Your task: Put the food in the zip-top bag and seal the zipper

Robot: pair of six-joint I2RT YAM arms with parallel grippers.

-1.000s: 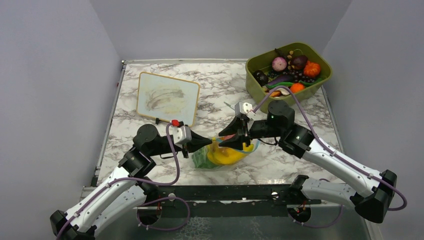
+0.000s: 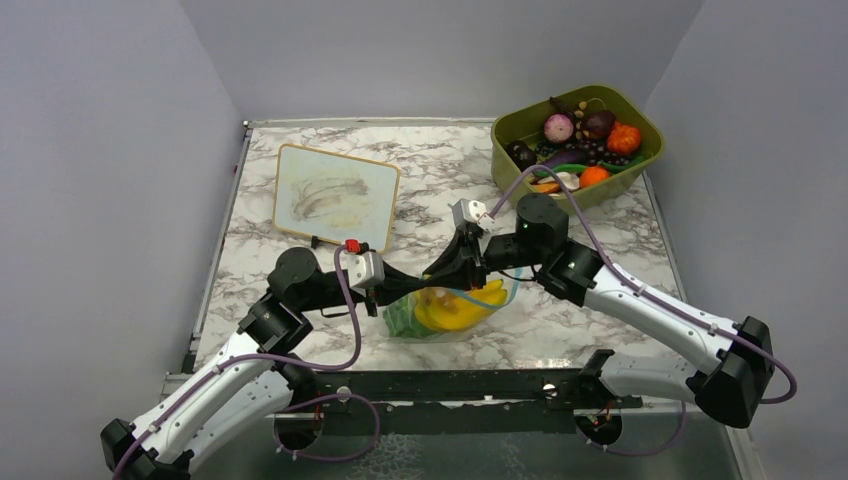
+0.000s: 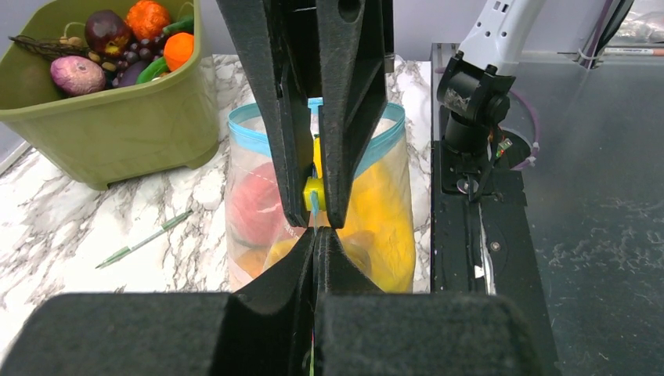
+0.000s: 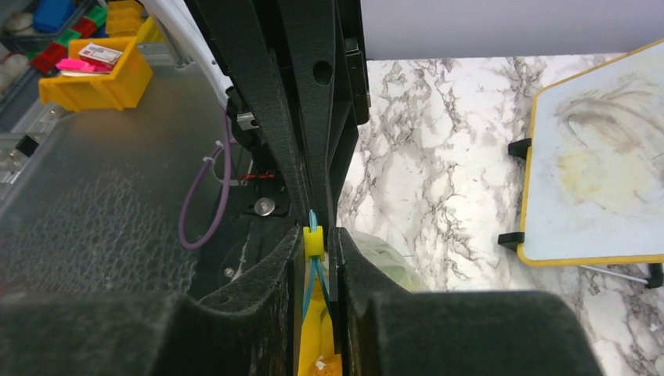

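The clear zip top bag (image 3: 319, 243) stands upright on the table, with a yellow pepper-like food and a red item inside and a blue zip rim (image 3: 250, 139). In the right wrist view, my left gripper is shut at one end of the blue zip strip, which comes out from between its fingertips. Just beside them sits the yellow zip slider (image 4: 313, 243). My right gripper straddles this slider with its fingers narrowly open, a finger close on either side. From the top, both grippers hide the zip's left end.
A green bin (image 2: 635, 170) of vegetables stands at the back right. To the back left lies a whiteboard (image 2: 336, 195). A thin green pen (image 3: 145, 239) lies behind the bag. Bare marble table (image 2: 440, 155) shows at the back middle.
My right gripper has moved left to the left gripper's tips, and its wide-open fingers have narrowed around the slider. The left arm and the bag have barely moved.
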